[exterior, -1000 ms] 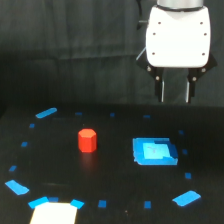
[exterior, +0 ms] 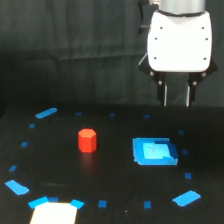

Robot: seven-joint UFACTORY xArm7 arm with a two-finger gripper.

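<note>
A red hexagonal block stands on the black table, left of centre. To its right lies a blue square with a paler patch inside it. My gripper hangs at the upper right, well above the table in the picture, its two thin fingers pointing down. The fingers are apart, and nothing shows between them.
Blue tape strips and small blue squares mark the table around the block. A pale yellow-white object is cut off at the bottom left edge. Dark curtain hangs behind. Between block and blue square the table is clear.
My gripper sits slightly lower, and its fingers appear a little closer together. The red block and the blue square have not moved.
</note>
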